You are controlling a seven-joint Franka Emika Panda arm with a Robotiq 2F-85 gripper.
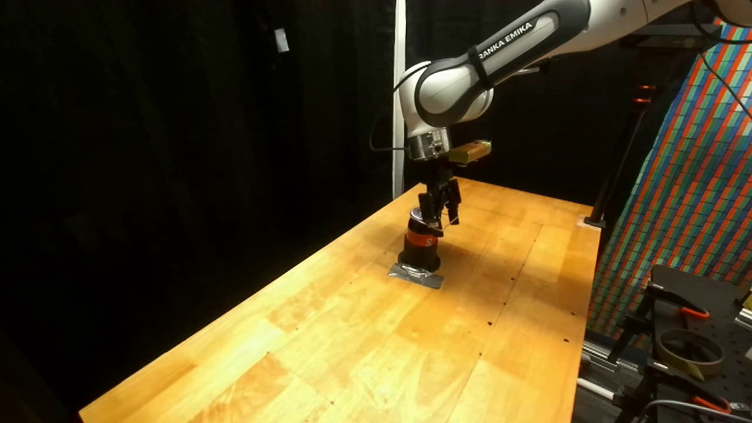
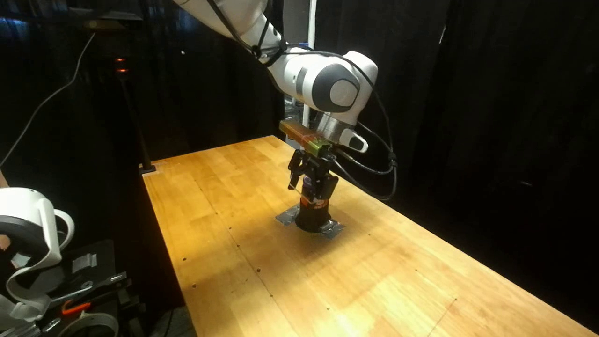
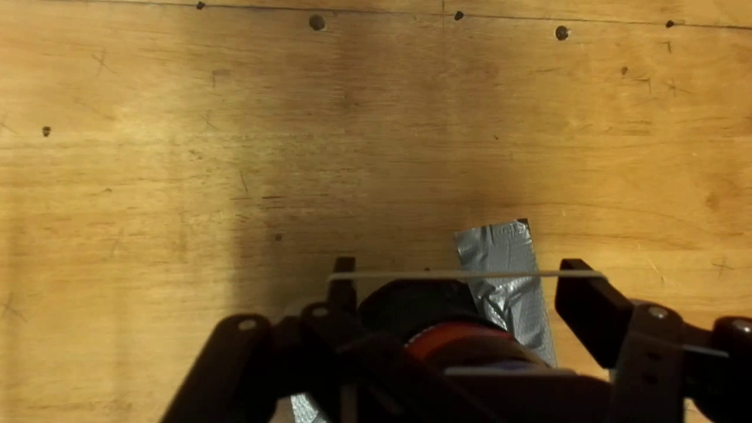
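Note:
A canister with an orange-red label (image 1: pixel 421 241) stands upright in a black round base (image 1: pixel 419 259), held to the wooden table by grey tape (image 1: pixel 416 275). My gripper is open, its fingers pointing down at the height of the canister's upper part. From one fingertip to the other stretches a thin pale band (image 3: pixel 409 275), seen in the wrist view. The canister lies toward the lower edge there, behind the band and partly covered by the fingers. In exterior view 2 the gripper (image 2: pixel 310 190) hides part of the canister's top; contact cannot be told.
The wooden table (image 1: pixel 338 345) is otherwise clear, with small dark holes in it. A black post (image 1: pixel 611 169) rises at the table's far corner. Beside the table is a dark side bench (image 1: pixel 705 303) with clamps and a tape roll (image 1: pixel 689 351).

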